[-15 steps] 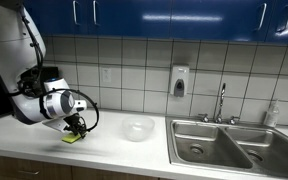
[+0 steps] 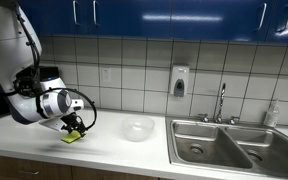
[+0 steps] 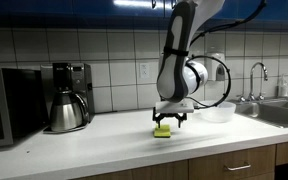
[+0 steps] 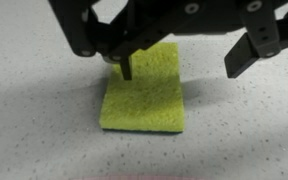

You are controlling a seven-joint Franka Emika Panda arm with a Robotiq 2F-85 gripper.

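Note:
A yellow sponge with a dark green underside [image 4: 146,95] lies flat on the speckled white counter, seen in the wrist view below my gripper. The fingers stand wide apart. One finger [image 4: 124,66] overlaps the left part of the sponge in this view, while the other finger [image 4: 240,58] is off to its right over bare counter. Exterior view 2 shows the gripper [image 3: 171,119] low over the sponge [image 3: 162,132]. From exterior view 1 the sponge [image 2: 72,137] is partly covered by the gripper [image 2: 76,126]. Nothing is held.
A clear bowl [image 2: 139,128] sits to the right of the sponge, before the double sink [image 2: 202,143]. Exterior view 2 has a coffee maker [image 3: 69,98] and a microwave [image 3: 12,106] on the left. Bare counter [image 3: 114,150] lies in front.
The gripper and arm have shifted only slightly about the sponge over the last second. The sponge and bowl appear to stay where they were.

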